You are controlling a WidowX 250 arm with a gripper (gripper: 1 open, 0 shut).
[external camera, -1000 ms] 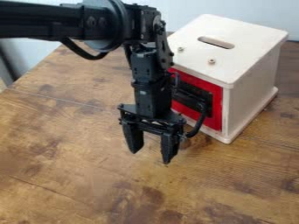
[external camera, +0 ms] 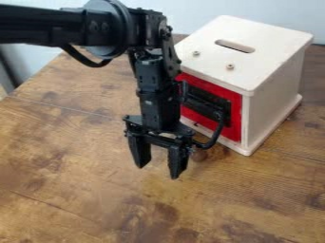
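My black gripper hangs over the wooden table, fingers pointing down and apart, open with nothing seen between them. Behind it and to the right stands a pale wooden box with a slot in its top and a red front panel. The arm and a cable partly hide that red face.
The brown wooden table is clear to the left of and in front of the gripper. A white wall shows beyond the table's back edge at the upper left.
The gripper has shifted slightly left on screen over the last second. The box has not moved.
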